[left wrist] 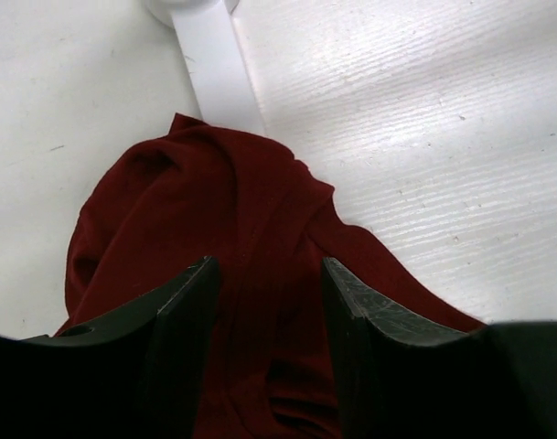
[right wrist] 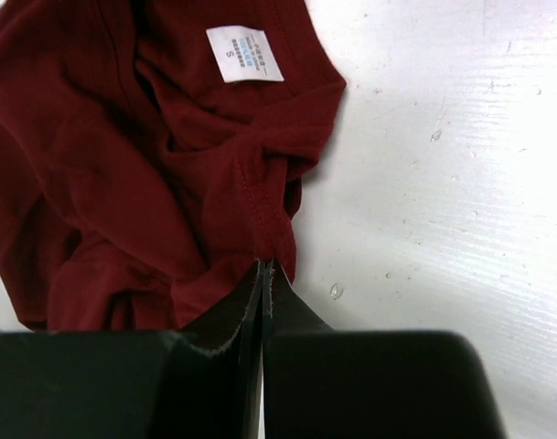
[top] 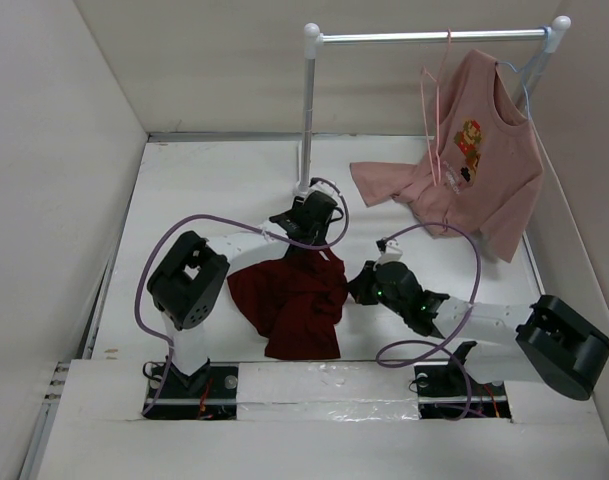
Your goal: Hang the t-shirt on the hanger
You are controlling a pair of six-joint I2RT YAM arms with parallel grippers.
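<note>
A dark red T-shirt (top: 297, 305) lies crumpled on the white floor below the rack's left post. My left gripper hangs over the shirt's upper end by the post's foot, fingers apart, with red cloth beneath them. My right gripper is shut at the shirt's right edge; whether any cloth is between its tips I cannot tell. A white label (right wrist: 244, 53) shows on the shirt in the right wrist view. An empty pink hanger (top: 432, 125) hangs on the rail.
The rack's rail (top: 434, 37) crosses the back. A pink T-shirt (top: 484, 170) hangs on a blue hanger at the right, sleeves on the floor. Free floor lies left of the red shirt; walls close in both sides.
</note>
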